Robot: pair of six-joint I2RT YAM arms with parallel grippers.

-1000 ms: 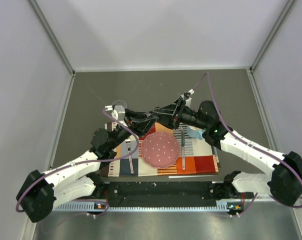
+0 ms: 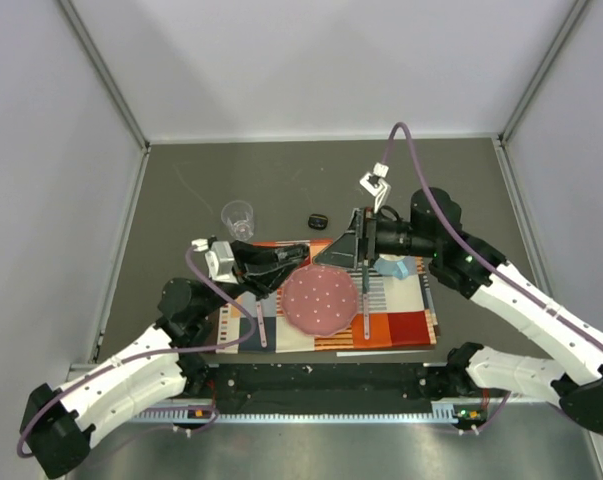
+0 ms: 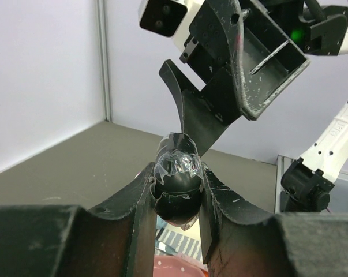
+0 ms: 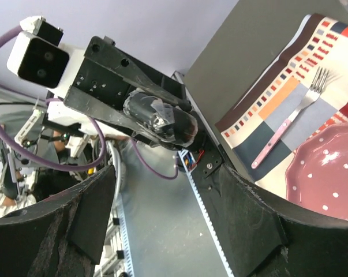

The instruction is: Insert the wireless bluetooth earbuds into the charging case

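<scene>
A glossy black rounded object [image 3: 177, 196], partly covered in clear film, appears to be the charging case. My left gripper is shut on it, with a finger on either side. The right wrist view shows this black object [image 4: 162, 120] held up in the air, left of the place setting. My right gripper stands open, nothing between its fingers. From above, it is just right of the left gripper [image 2: 299, 252], with a small gap between. I cannot make out the earbuds clearly.
A small black item [image 2: 317, 221] lies on the table behind the grippers. Below them are a pink dotted plate [image 2: 319, 300], a fork [image 4: 289, 118] and a patterned mat [image 2: 396, 328]. A clear glass [image 2: 238, 219] and a light-blue mug [image 2: 393, 267] stand nearby.
A second ago the grippers met over the mat. They have since parted, the left arm drawing back slightly with the black object and the right shifting right, uncovering the small black item behind.
</scene>
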